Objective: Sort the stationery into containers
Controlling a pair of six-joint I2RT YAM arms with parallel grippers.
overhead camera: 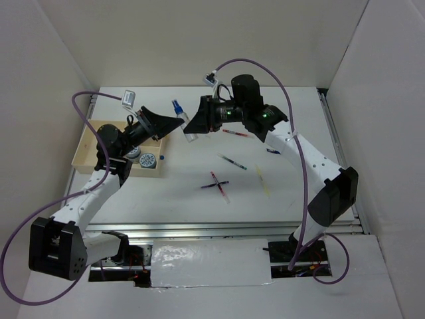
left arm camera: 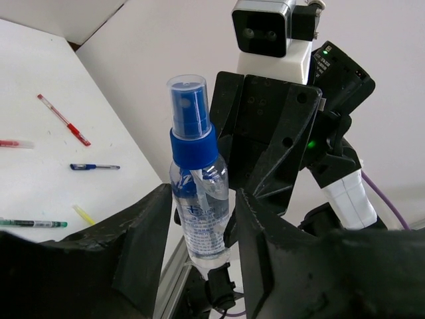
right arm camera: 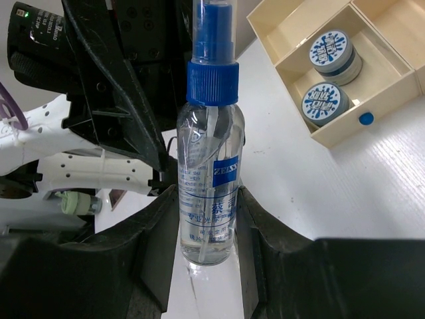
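A clear spray bottle with blue cap (overhead camera: 185, 121) is held upright between my two grippers above the middle of the table. My left gripper and my right gripper are both shut on it, as the wrist views show. A compartmented cream box (overhead camera: 89, 149) at the left holds round jars (right arm camera: 325, 102). Loose pens lie on the table: a red pen (left arm camera: 64, 119), a blue pen (left arm camera: 93, 167), a green pen (left arm camera: 33, 223) and a yellow one (overhead camera: 262, 181), with crossed pens (overhead camera: 220, 187) near the front.
The white table (overhead camera: 285, 206) has clear room at the back and between the box and the pens. Walls stand at the back and both sides; a rail (overhead camera: 199, 228) runs along the front edge.
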